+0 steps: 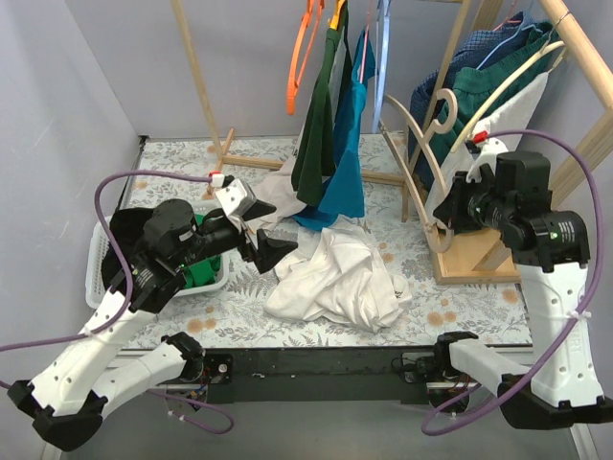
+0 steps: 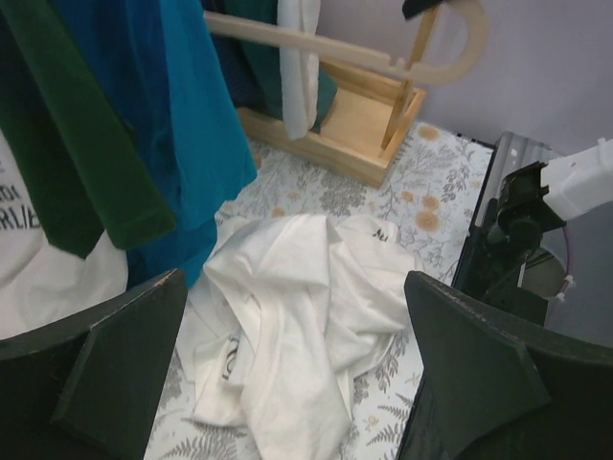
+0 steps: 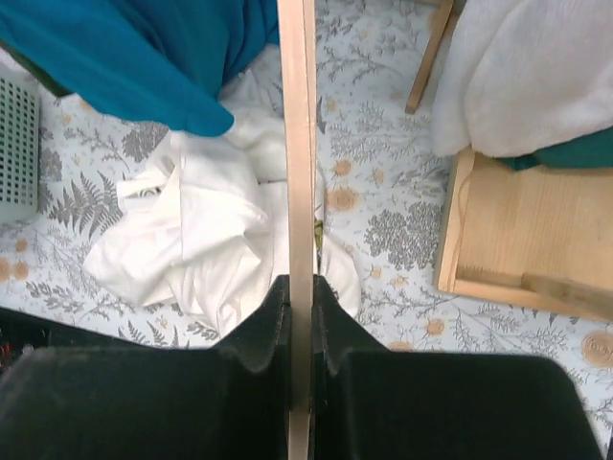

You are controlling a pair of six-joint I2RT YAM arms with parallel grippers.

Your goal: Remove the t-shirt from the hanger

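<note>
A white shirt (image 1: 340,278) lies crumpled on the floral table surface, apart from any hanger. My right gripper (image 1: 450,218) is shut on a pale beige hanger (image 1: 442,177). In the right wrist view one bar of that hanger (image 3: 300,144) runs straight between the dark fingers, with no cloth on it. To the left, my left gripper (image 1: 271,247) hangs above the table, near the white shirt. Its fingers (image 2: 110,364) stand wide apart in the left wrist view, and the shirt (image 2: 287,316) shows below and beyond the gap.
Green (image 1: 314,144) and teal (image 1: 347,153) garments hang from the rack, beside orange (image 1: 295,67) and blue (image 1: 380,72) hangers. A white basket (image 1: 96,273) with dark and green cloth stands at left. More clothes (image 1: 479,86) hang at right above a wooden base (image 1: 469,268).
</note>
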